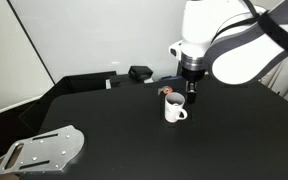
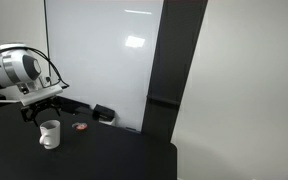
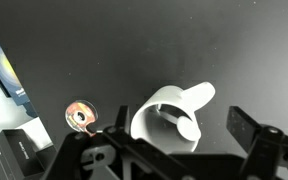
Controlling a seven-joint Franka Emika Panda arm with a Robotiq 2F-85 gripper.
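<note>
A white mug [image 1: 173,108] stands upright on the dark table, its handle toward the right in exterior view 1. Looking down into the mug [image 3: 149,122] in the wrist view, I see something white and dark inside that I cannot identify. My gripper [image 1: 191,88] hangs just behind and to the right of the mug in exterior view 1. Its fingers [image 3: 246,130] are spread wide in the wrist view, with the mug in front of the gap and nothing held. In exterior view 2 the mug [image 2: 50,134] is just below the gripper.
A small round orange-red item [image 3: 81,115] lies beside the mug. A black box [image 1: 140,73] sits at the table's back edge. The perforated metal plate [image 1: 46,151] lies at front left. The table's front and right are otherwise clear.
</note>
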